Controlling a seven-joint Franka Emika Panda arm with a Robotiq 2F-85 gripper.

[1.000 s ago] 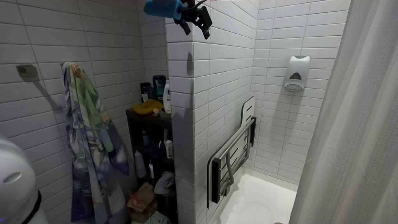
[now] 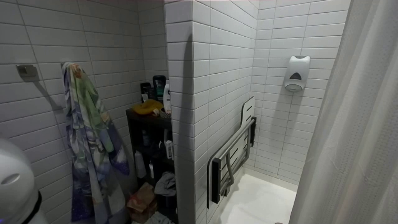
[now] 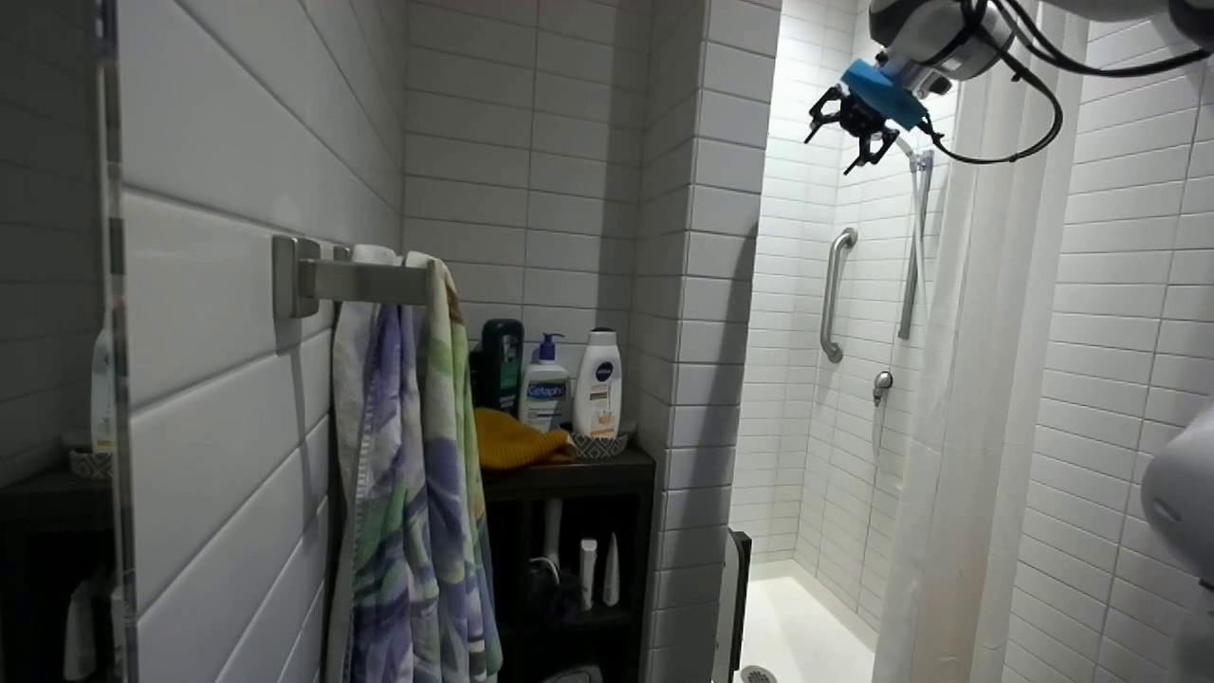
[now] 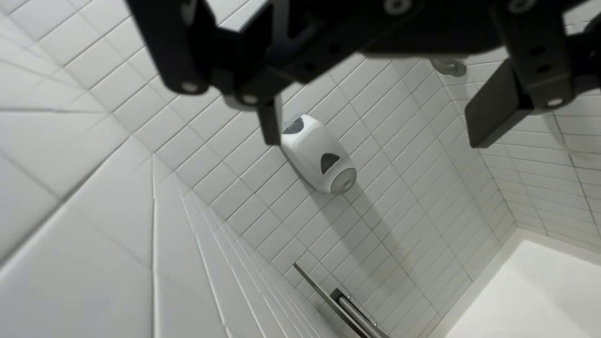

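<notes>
High in exterior view 2, my gripper [image 3: 836, 154] is open, its black fingers spread apart and empty, below a blue mount on the arm. From the wrist view, the gripper shows a wide gap between its dark pads. Past that gap, a white soap dispenser [image 4: 318, 155] hangs on the tiled wall, clear of the fingers. Exterior view 1 has the same dispenser [image 2: 297, 74] on the shower's back wall; the gripper is out of that view.
A tiled partition [image 2: 194, 93] divides the shower from a dark shelf [image 2: 149, 119] with bottles. The folded shower seat [image 2: 235, 149] projects from the partition. A curtain [image 2: 350, 130] hangs on the right, and a patterned towel [image 2: 87, 130] on the left. The shower floor [image 2: 257, 198] is clear.
One second ago the gripper hung at the top of exterior view 1, in front of the partition's edge. The dispenser, towel and shelf have not moved.
</notes>
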